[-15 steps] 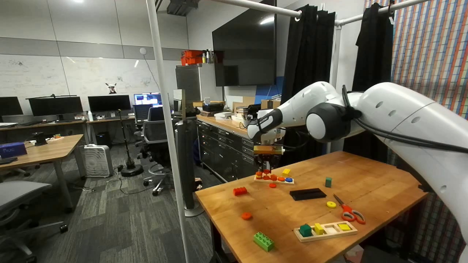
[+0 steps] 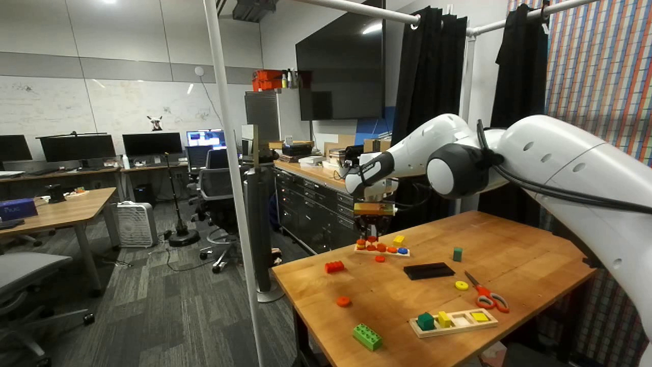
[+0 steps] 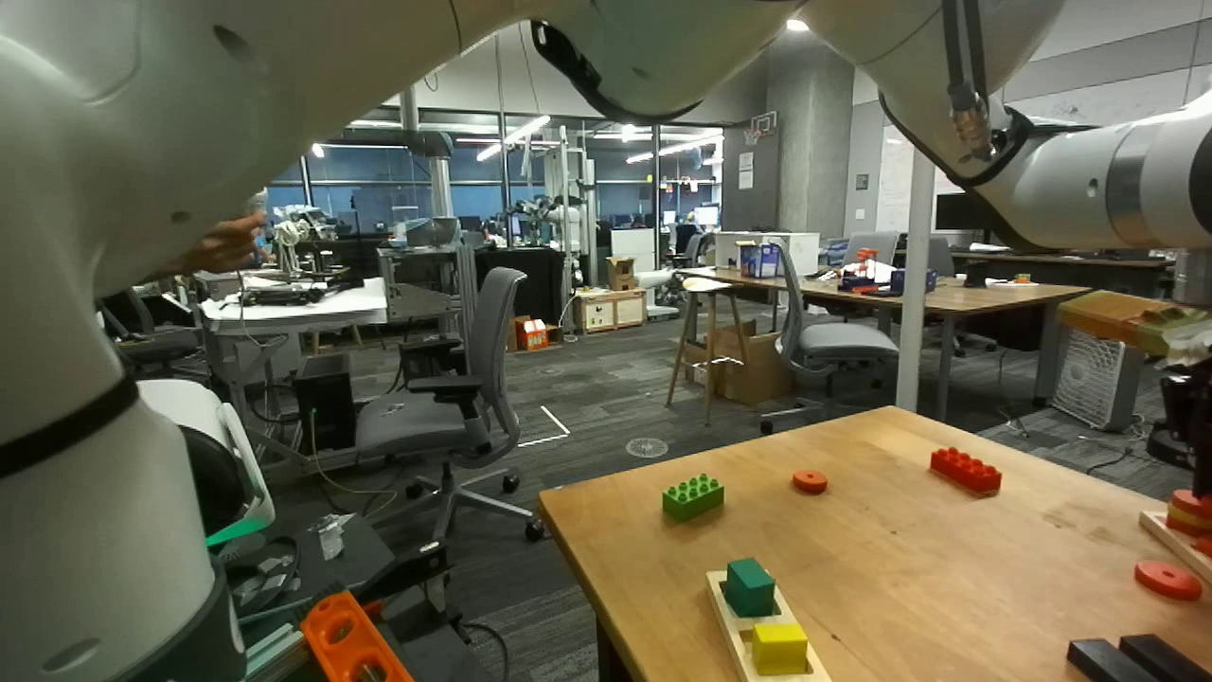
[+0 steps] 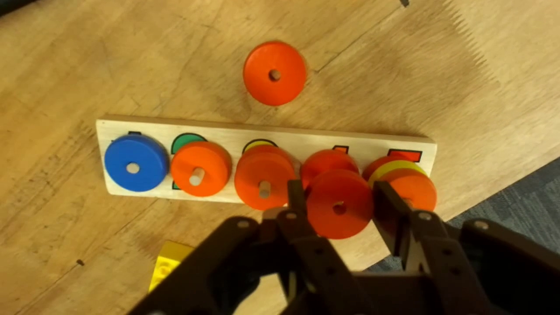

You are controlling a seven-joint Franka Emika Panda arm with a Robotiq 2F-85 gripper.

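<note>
In the wrist view my gripper is shut on a red disc (image 4: 338, 212) with a small hole in its middle. That disc is held above the wooden peg board (image 4: 315, 133), over its fourth position, where another red disc (image 4: 326, 160) partly shows beneath. To the right a stack with an orange disc (image 4: 413, 190) on top stands partly behind a finger. A blue disc (image 4: 135, 162) fills the far left end; two orange-red stacks (image 4: 201, 163) sit between, with pegs showing. In exterior view 1 the gripper (image 2: 371, 237) is at the table's far edge.
A loose red ring (image 4: 274, 73) lies beside the board, and a yellow block (image 4: 170, 260) is near its other side. Elsewhere are a red brick (image 2: 334, 266), black tray (image 2: 429, 271), scissors (image 2: 487, 294), green brick (image 2: 367, 336) and shape tray (image 2: 455, 326). The far-right tabletop is mostly clear.
Hardly anything differs: the arm is in nearly the same pose over the peg board, and the objects on the table have not moved.
</note>
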